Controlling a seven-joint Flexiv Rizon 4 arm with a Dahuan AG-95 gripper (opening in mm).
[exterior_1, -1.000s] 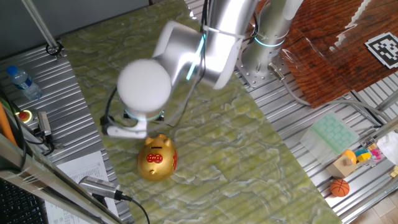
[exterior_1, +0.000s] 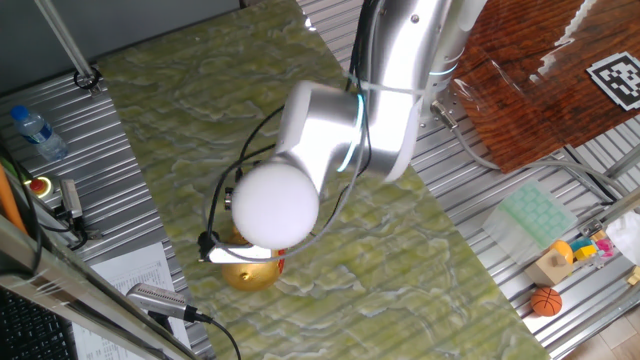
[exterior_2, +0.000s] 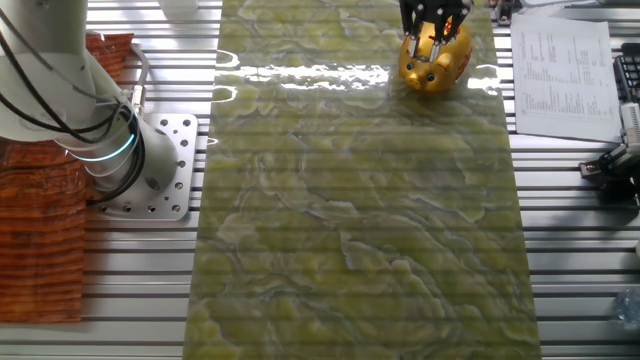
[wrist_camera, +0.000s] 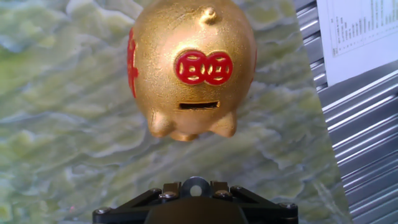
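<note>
A golden piggy bank (wrist_camera: 193, 37) with red coin emblems and a dark slot stands on the green marbled mat (wrist_camera: 68, 118). The wrist view shows it ahead of my gripper, whose fingers stand apart with nothing between them. In exterior view 2 the gripper (exterior_2: 425, 52) hangs over the piggy bank (exterior_2: 428, 77), overlapping its upper part; whether they touch cannot be told. The arm's white wrist covers the gripper in exterior view 1, leaving only the lower part of the piggy bank (exterior_1: 250, 275) visible.
Most of the mat (exterior_2: 350, 240) is bare. Printed sheets (exterior_2: 568, 75) lie beside it, near the piggy bank. Beyond the opposite edge are a pale green box (exterior_1: 530, 222) and a small basketball (exterior_1: 545, 302). A water bottle (exterior_1: 40, 133) lies at far left.
In exterior view 1 the arm's wrist has moved down and right, over the piggy bank, covering its slot and emblems. The piggy bank stays in the same place.
</note>
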